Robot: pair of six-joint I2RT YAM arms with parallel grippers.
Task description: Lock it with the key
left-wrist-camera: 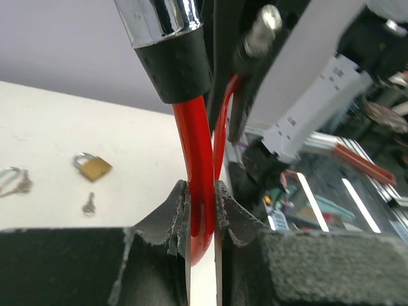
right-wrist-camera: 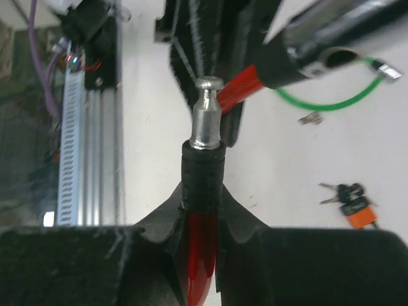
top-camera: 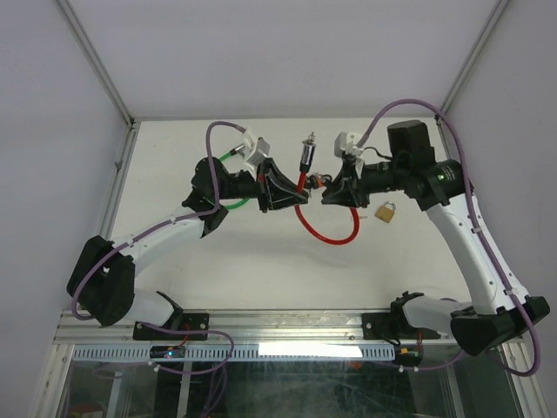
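Observation:
A red cable lock hangs in a loop [top-camera: 331, 241] between my two grippers. My left gripper is shut on the red cable, just below the black collar of its silver lock barrel [top-camera: 307, 155], which stands up above the fingers. My right gripper is shut on the other end, at the black sleeve [right-wrist-camera: 203, 172], with the bare metal pin [right-wrist-camera: 206, 118] sticking out. Barrel and pin are apart. An orange and black padlock with keys lies on the table, partly covered by the arms in the top view.
A brass padlock [top-camera: 385, 212] lies on the right of the table, with small keys [left-wrist-camera: 89, 204] near it. At the left is a green cable [top-camera: 237, 205], partly behind the left arm. The table's front middle is clear.

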